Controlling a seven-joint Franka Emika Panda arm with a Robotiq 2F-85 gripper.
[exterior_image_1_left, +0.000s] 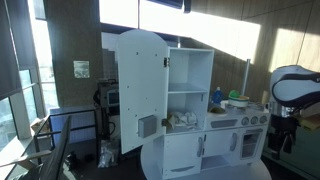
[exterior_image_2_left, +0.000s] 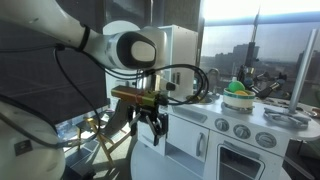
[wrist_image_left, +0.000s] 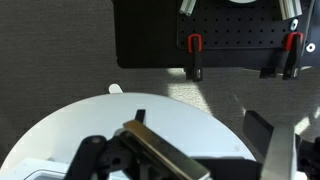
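My gripper (exterior_image_2_left: 145, 128) hangs in the air in front of the white play kitchen in exterior view 2, its black fingers pointing down and spread apart. Nothing shows between them. At the right edge of exterior view 1 the same gripper (exterior_image_1_left: 281, 143) is beside the kitchen's right end. The white cabinet door (exterior_image_1_left: 143, 90) stands wide open, leaving bare shelves in the tall cabinet (exterior_image_1_left: 190, 72) visible. Below me in the wrist view lies a round white surface (wrist_image_left: 120, 115), with dark floor around it.
On the counter are a stacked, colourful bowl or pot (exterior_image_2_left: 238, 97) and a sink (exterior_image_2_left: 285, 117). Crumpled pale cloth (exterior_image_1_left: 185, 119) lies in the cabinet's lower opening. A black perforated plate (wrist_image_left: 240, 35) with red-tipped clamps is at the top of the wrist view.
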